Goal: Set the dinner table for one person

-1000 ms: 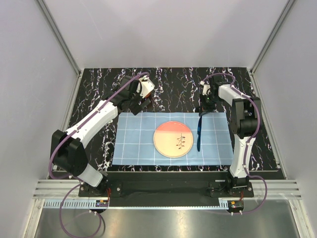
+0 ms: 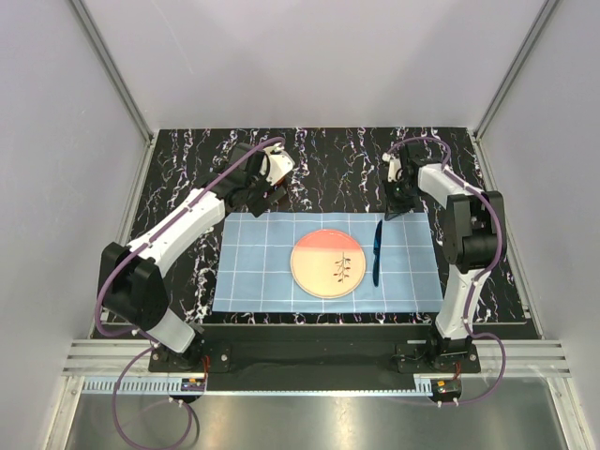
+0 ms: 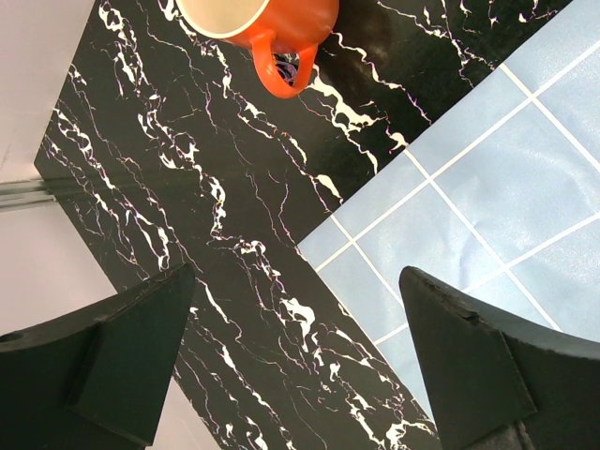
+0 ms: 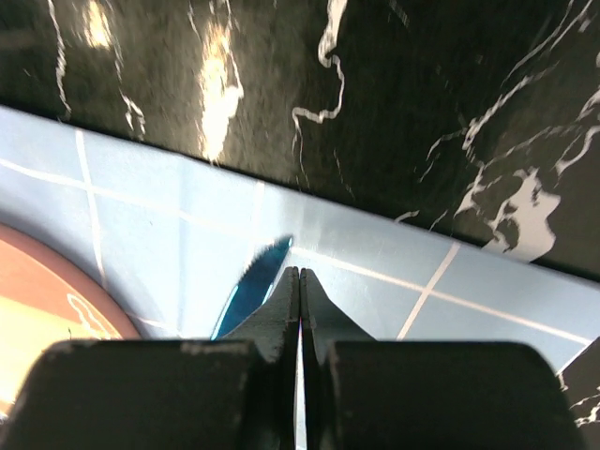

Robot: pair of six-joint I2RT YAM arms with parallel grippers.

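A round plate [image 2: 321, 272], coral at the top and cream below with a leaf print, lies on the light-blue placemat [image 2: 253, 272]. To its right a dark blue knife [image 2: 377, 258] lies lengthwise; the right wrist view shows the tip end of its blade [image 4: 253, 291]. My right gripper [image 2: 388, 217] is shut near that far end, slightly to the knife's right, nothing visible between its fingers. My left gripper [image 2: 271, 200] stands open over the mat's far-left corner. Beyond its empty fingers [image 3: 141, 328], the left wrist view shows an orange mug [image 3: 298, 21], handle towards me.
Black marbled table [image 2: 333, 169] surrounds the mat, with clear room behind it between the arms. Pale walls [image 2: 309, 66] close off the back and sides. The mat's right strip, beyond the knife, is bare.
My right gripper has shifted slightly right and nearer, from beside the knife's far end. The left arm, plate and knife have not moved.
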